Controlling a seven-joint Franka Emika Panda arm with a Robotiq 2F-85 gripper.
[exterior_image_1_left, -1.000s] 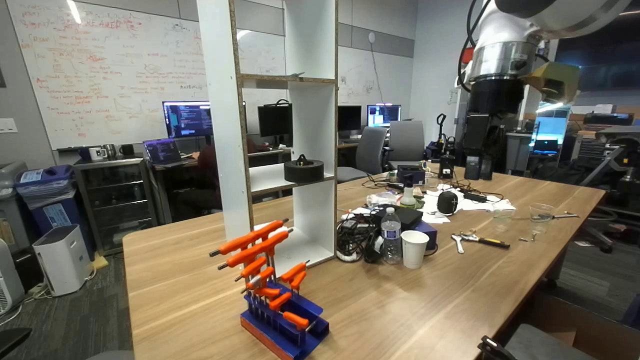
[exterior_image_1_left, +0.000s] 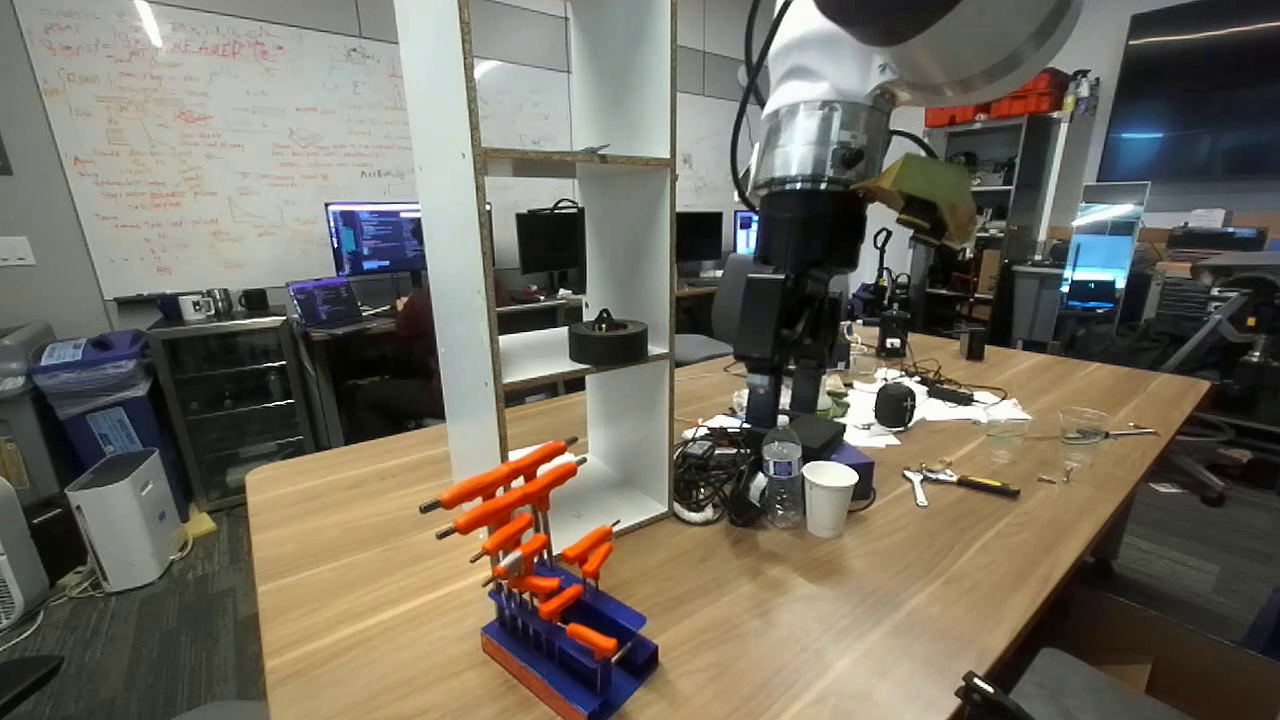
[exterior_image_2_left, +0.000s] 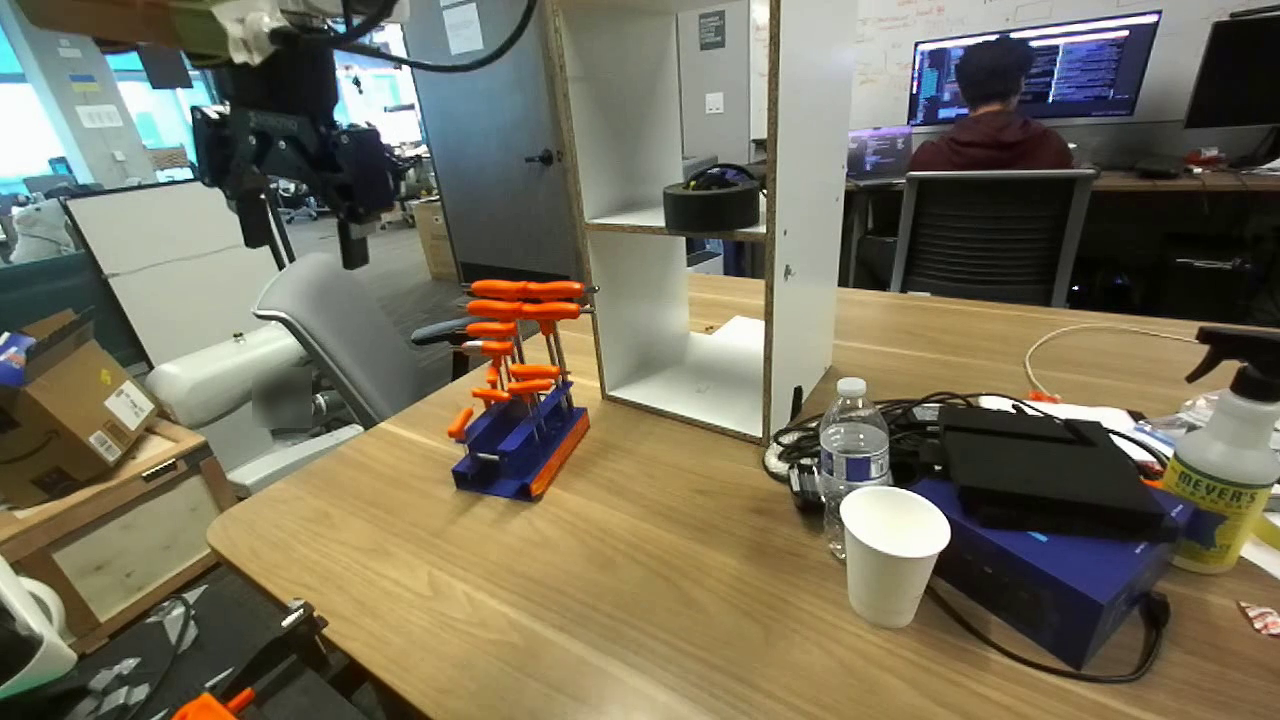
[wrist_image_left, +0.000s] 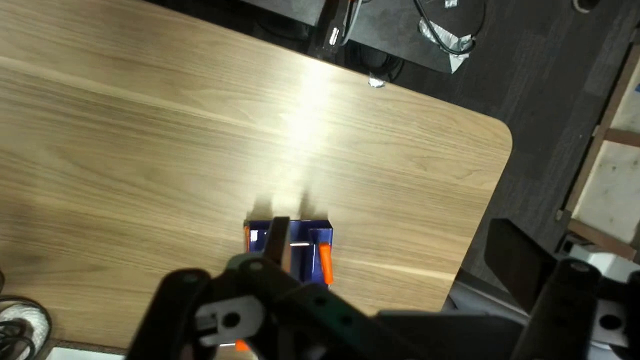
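Observation:
Orange-handled T-shaped hex keys (exterior_image_1_left: 510, 494) stand in a blue metal rack (exterior_image_2_left: 518, 446) on the wooden table. High above the tabletop hangs my gripper (exterior_image_2_left: 305, 244), open, its fingers pointing down with nothing between them. In the wrist view the left finger (wrist_image_left: 277, 240) overlaps the rack (wrist_image_left: 307, 264), while the other is off to the right, past the table edge; the gripper body hides much of the rack. A black roll (exterior_image_1_left: 608, 344) rests on the middle level of a white shelf unit (exterior_image_2_left: 810, 228), with something small inside its ring.
A water bottle (exterior_image_2_left: 854, 450), a white paper cup (exterior_image_2_left: 894, 558) and a blue box (exterior_image_2_left: 1044, 576) with tangled cables stand beside the shelf. Pliers and a wrench (exterior_image_1_left: 917, 485) lie further right. Bare tabletop surrounds the rack's front.
In exterior view 1 the arm and gripper have moved left and look larger, now high up on the rack's side of the bottle. The rack, shelf, roll and cup are where they were.

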